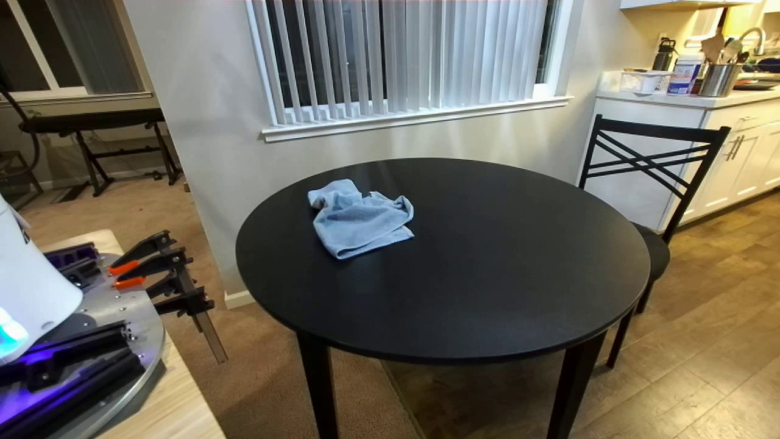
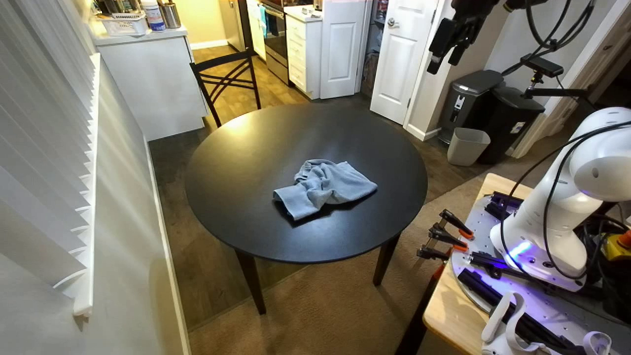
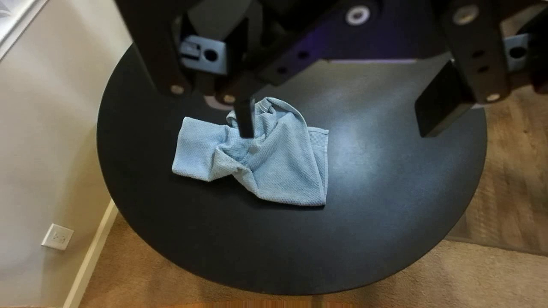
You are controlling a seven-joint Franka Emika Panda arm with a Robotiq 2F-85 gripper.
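A crumpled light-blue towel (image 1: pixel 362 221) lies on the round black table (image 1: pixel 497 256), left of its middle in exterior view 1. Its folds and one flat corner show in the wrist view, where part of the towel (image 3: pixel 282 169) is covered by a finger. My gripper is open, its two fingers wide apart and nothing between them. High at the upper right of exterior view 2, the gripper (image 2: pixel 444 64) hangs in the air, well clear of both towel and table. Exterior view 1 does not show it.
A black chair (image 1: pixel 651 172) stands at the table's far right side. Window blinds and a wall run along another side. Clamps (image 2: pixel 443 233) jut from the robot's wooden stand (image 2: pixel 440 313) toward the table. Most of the tabletop around the towel is bare.
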